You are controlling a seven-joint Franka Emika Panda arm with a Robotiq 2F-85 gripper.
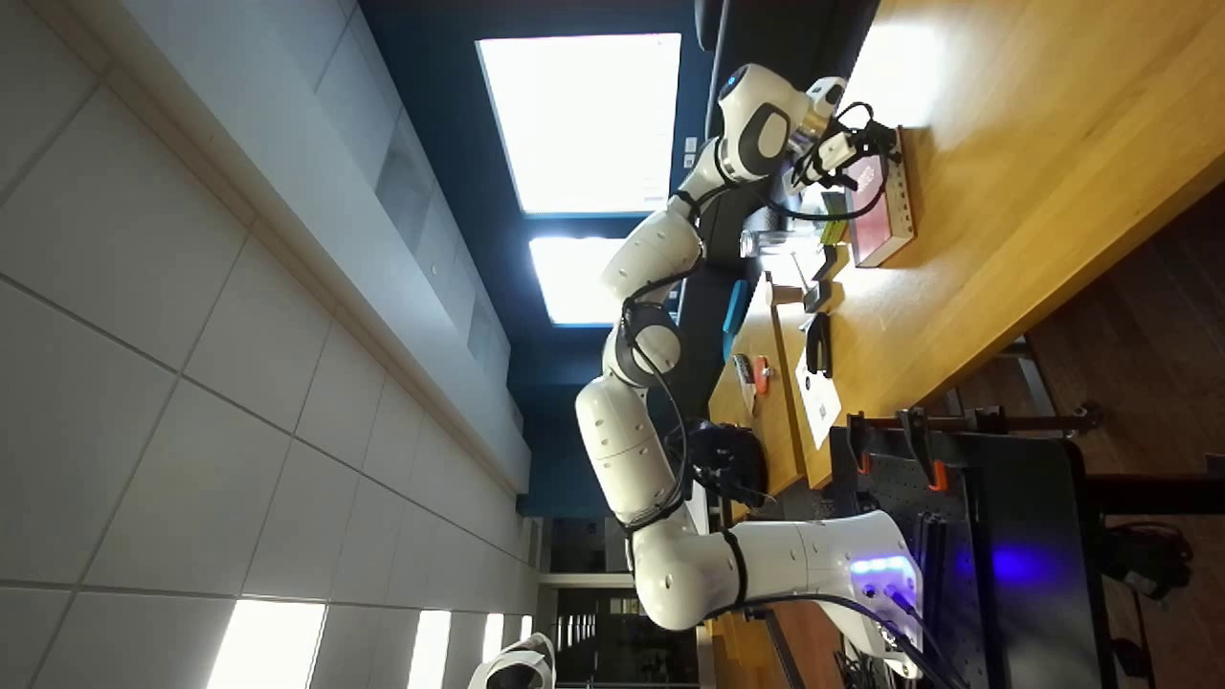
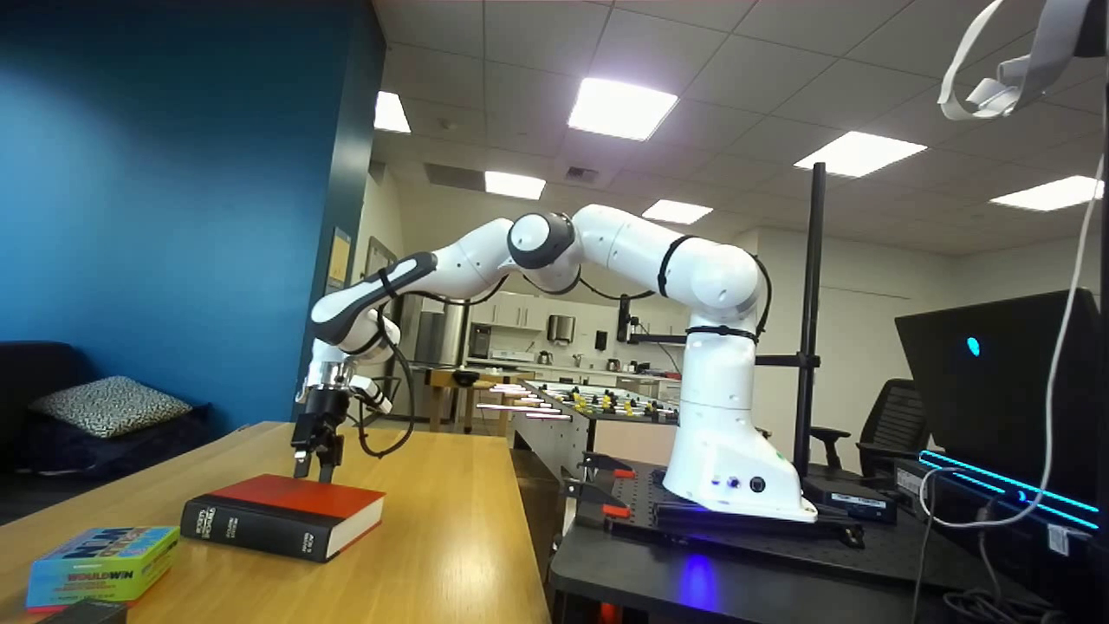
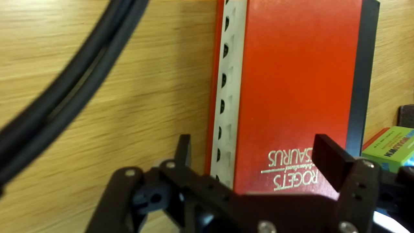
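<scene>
A thick red book with a black spine (image 2: 281,516), a Roget's thesaurus, lies flat on the wooden table. Seen from the wrist, its red cover (image 3: 297,85) carries white lettering, and a thumb-indexed page edge faces left. My gripper is open above the lettered end of the book, nothing held. Its left finger (image 3: 183,150) is over bare wood just outside the page edge; the right finger (image 3: 329,158) overlaps the cover near the spine. In exterior view 2 the gripper (image 2: 314,468) points down at the book's far side; whether it touches cannot be told.
A small green and blue game box (image 2: 104,565) sits near the spine side. Further along the table are a dark case (image 1: 818,344) and a white sheet (image 1: 817,396). Bare wood (image 3: 97,128) lies off the page-edge side. A loose cable (image 3: 73,89) loops beside the gripper.
</scene>
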